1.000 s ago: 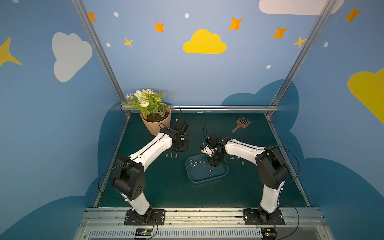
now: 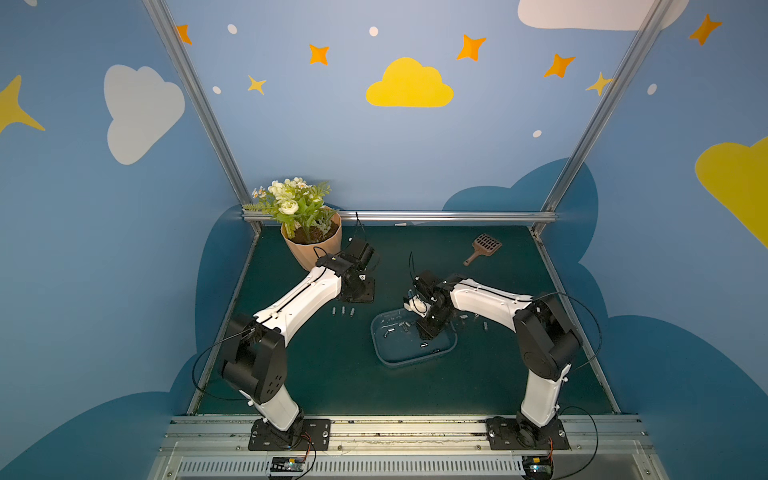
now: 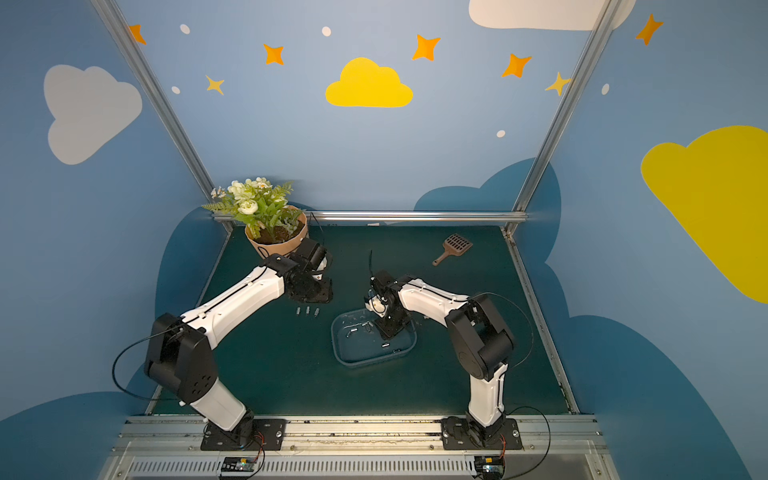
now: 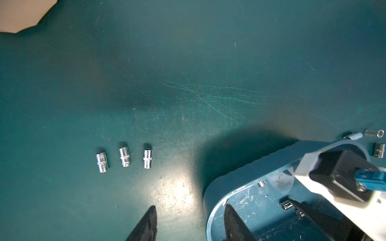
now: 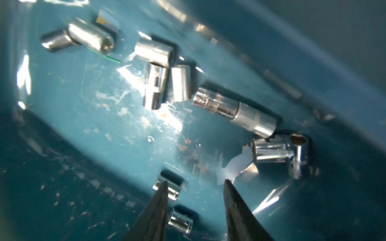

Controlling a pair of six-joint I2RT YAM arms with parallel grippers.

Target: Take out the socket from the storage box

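The blue storage box point(image 2: 392, 356) holds several chrome sockets point(image 5: 154, 86). My right gripper is open low inside it; a short socket point(image 5: 168, 188) lies by its left fingertip and another point(image 5: 181, 223) farther down beside that finger, nothing clearly between the fingers. My left gripper is open over the table, left of the box's edge, with nothing between its fingers. Three sockets point(image 4: 125, 156) lie in a row on the table left of the box; several more point(image 4: 378, 149) lie outside it at the right.
A potted plant point(image 2: 308, 256) stands at the back left, behind my left arm. A slotted scoop point(image 2: 484, 248) lies at the back right. The front of the green table point(image 2: 336, 384) and the back middle are clear.
My right gripper has shifted slightly toward the front right inside the box. The left arm has moved very slightly left.
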